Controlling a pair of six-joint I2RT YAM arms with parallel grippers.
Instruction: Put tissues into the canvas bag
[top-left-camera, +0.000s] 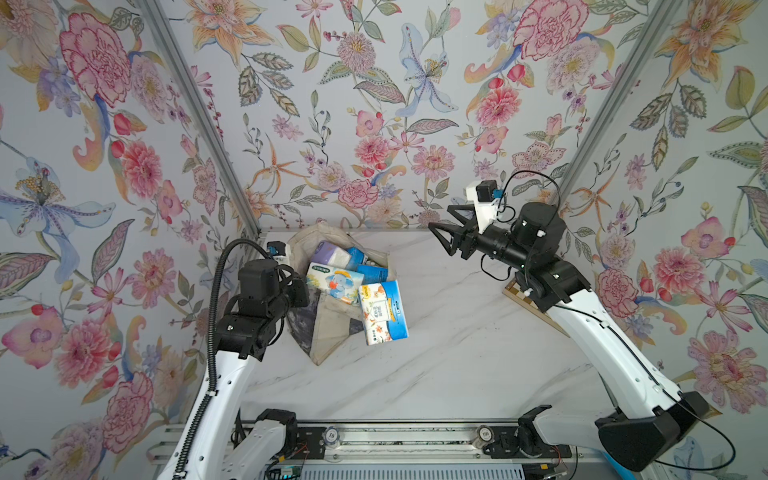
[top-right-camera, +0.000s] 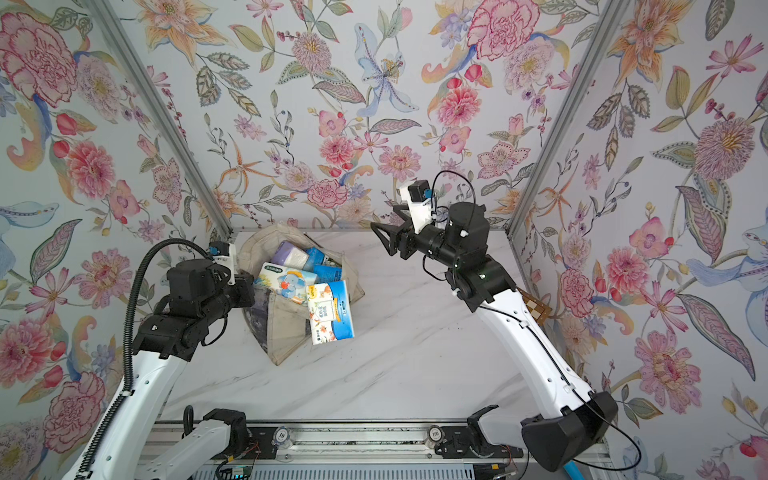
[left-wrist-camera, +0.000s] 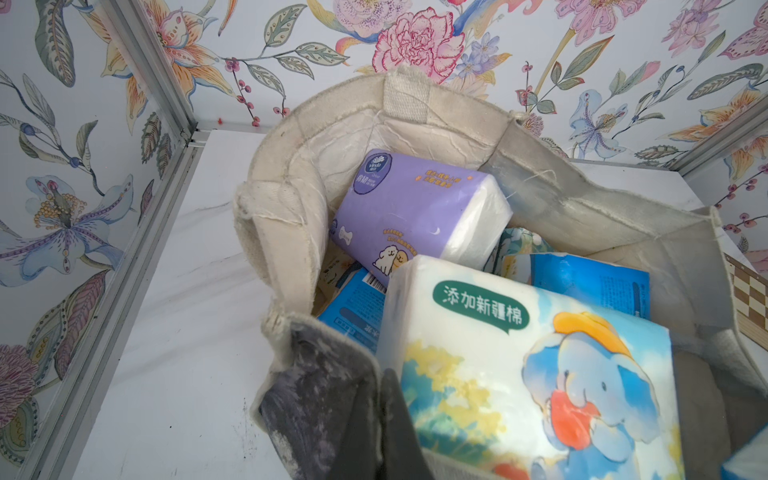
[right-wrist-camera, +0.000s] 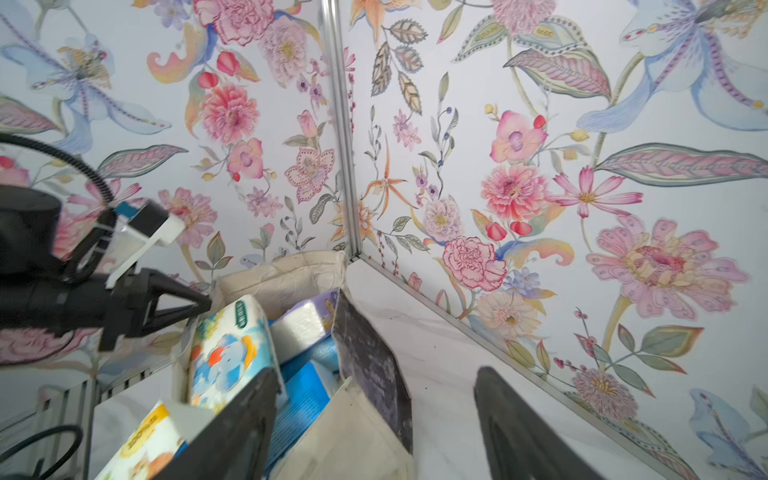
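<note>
The canvas bag (top-left-camera: 328, 336) stands at the left of the table, filled with tissue packs. Inside lie a purple pack (left-wrist-camera: 416, 208), a white elephant pack (left-wrist-camera: 528, 360) and blue packs (left-wrist-camera: 592, 280). A white-and-blue pack with orange print (top-left-camera: 384, 312) is in the air above the bag's front right rim, tilted and sticking outward past it. At the bag's near left rim my left gripper is shut on the canvas edge. My right gripper (top-left-camera: 441, 217) stands open and empty, right of the bag and apart from the packs; its blurred fingers (right-wrist-camera: 512, 432) are spread wide.
The white marble table (top-left-camera: 480, 344) is mostly clear in the middle and right. A wooden checkered board (top-left-camera: 532, 308) lies at the right, partly hidden behind the right arm. Floral walls enclose the back and sides.
</note>
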